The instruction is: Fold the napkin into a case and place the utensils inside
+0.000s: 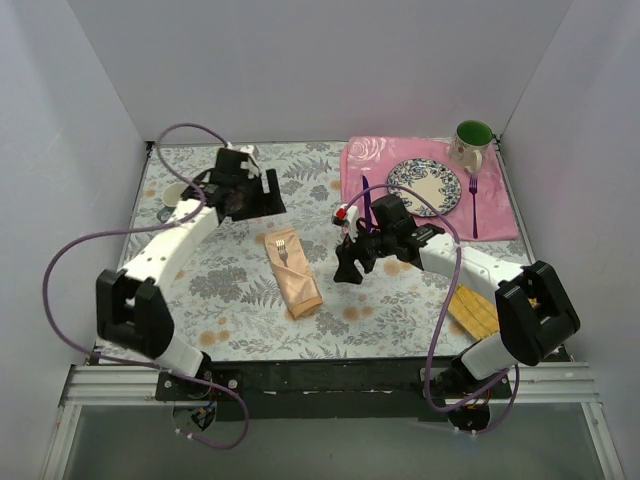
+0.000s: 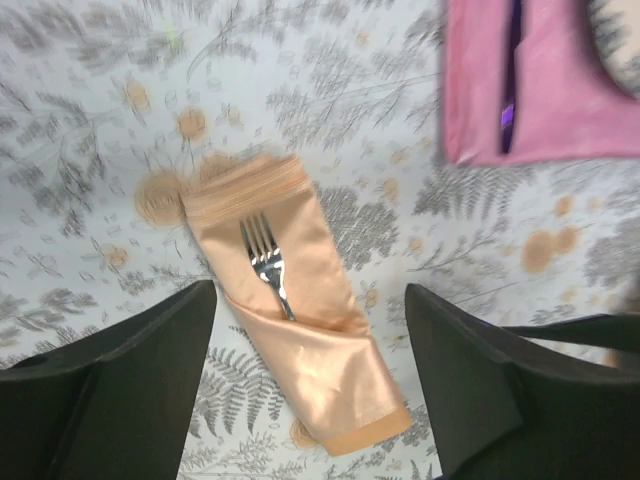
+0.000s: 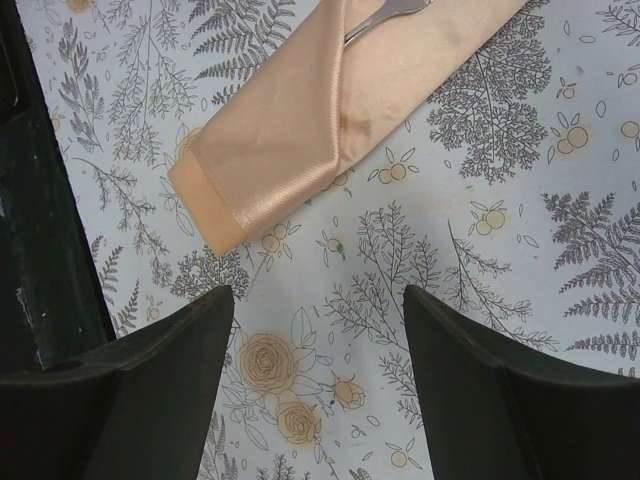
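Note:
The tan napkin (image 1: 299, 290) lies on the floral tabletop, its near part folded up into a pocket. A silver fork (image 2: 265, 258) rests on it, tines toward the far end and the handle's lower end hidden under the pocket flap. Up and to the left of the napkin, my left gripper (image 1: 272, 197) is open and empty. My right gripper (image 1: 346, 264) hangs to the right of the napkin, fingers apart over bare tablecloth; the folded end (image 3: 265, 150) shows in its wrist view. A dark knife (image 1: 367, 200) lies on the pink mat.
On the pink mat (image 1: 355, 153) at the back right are a patterned plate (image 1: 425, 186), a dark fork (image 1: 474, 205) and a green mug (image 1: 473, 140). A yellow cloth (image 1: 474, 312) lies under the right arm. The left arm partly covers a grey-green cup (image 1: 171, 194).

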